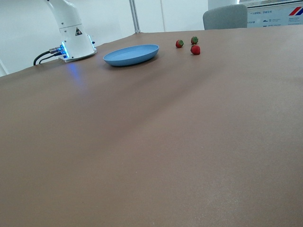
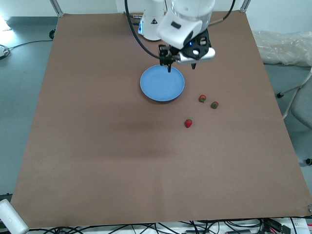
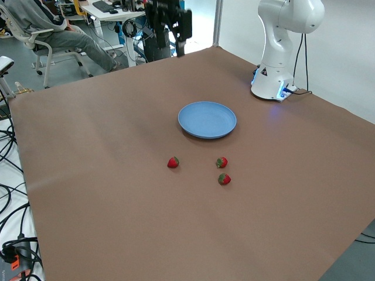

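Observation:
My gripper [image 2: 181, 67] hangs high in the left view, above the back edge of the blue plate [image 2: 162, 84], its two fingers apart with nothing seen between them. In the right view its black body [image 3: 170, 26] shows at the top; the top view does not show it. Three strawberries lie on the brown table right of the plate in the left view: one [image 2: 188, 123] nearest the front, one [image 2: 202, 98] nearer the plate and one [image 2: 214, 105] farther right.
The brown table [image 2: 122, 161] is otherwise clear. The white robot base [image 1: 78, 45] stands at the back edge near the plate. Cables and equipment line one edge, and a grey chair [image 2: 304, 102] stands beside another.

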